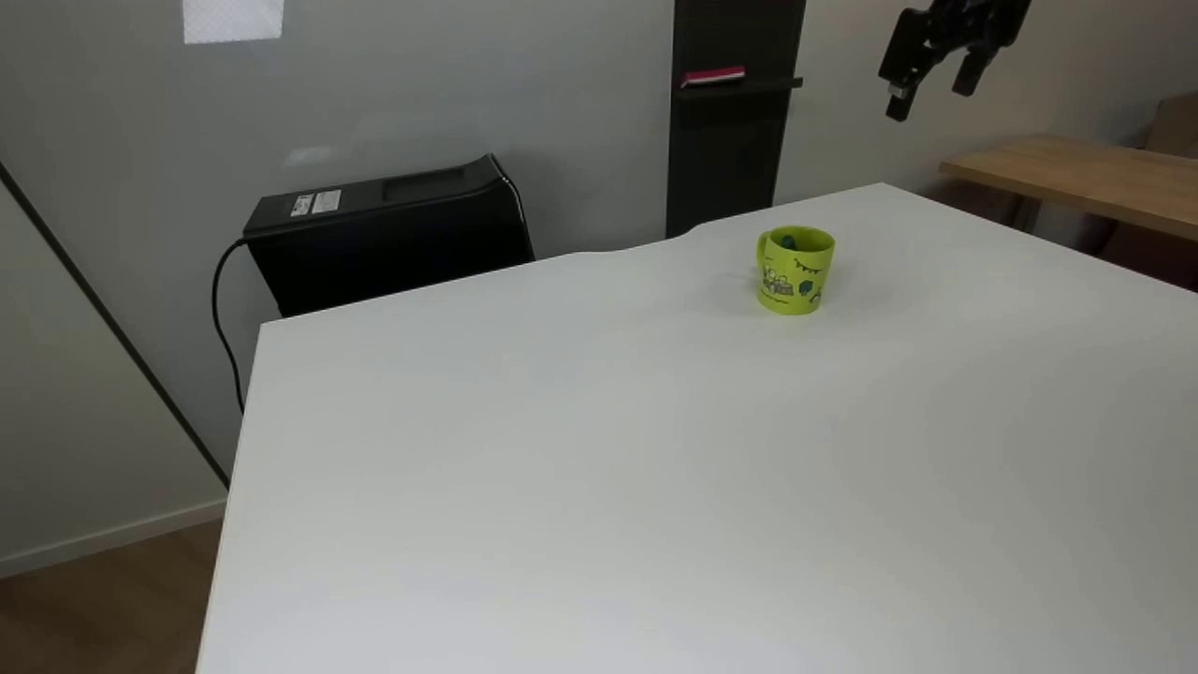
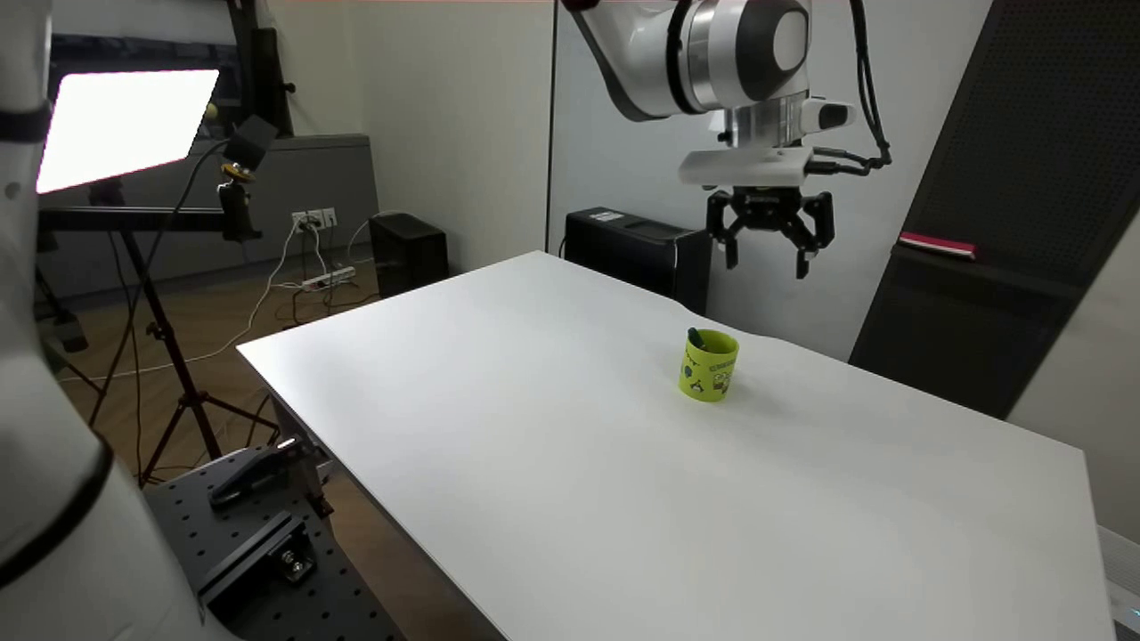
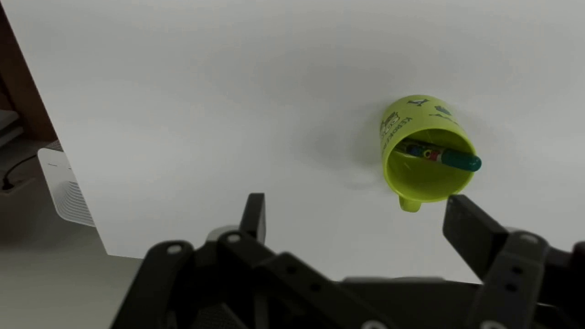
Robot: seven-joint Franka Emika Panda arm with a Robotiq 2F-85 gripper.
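A lime-green mug (image 1: 795,275) with printed figures stands upright on the white table, towards its back edge. Inside the mug (image 3: 423,116) leans a marker (image 3: 459,159) with a teal cap, its end poking past the rim; the lower part is hidden by the mug's wall. In exterior view 2 the same mug (image 2: 707,369) is right of the middle. My black gripper (image 2: 767,263) hangs well above the table, fingers pointing down and spread wide. It is open, with nothing between its fingertips. From the wrist, the mug appears beyond the right finger (image 3: 472,233), apart from it.
Apart from the mug, the white table (image 2: 513,427) is bare. Behind its back edge stand a black box-like device (image 1: 387,230) and a dark cabinet (image 1: 730,146). A wooden table (image 1: 1084,174) is off to the right.
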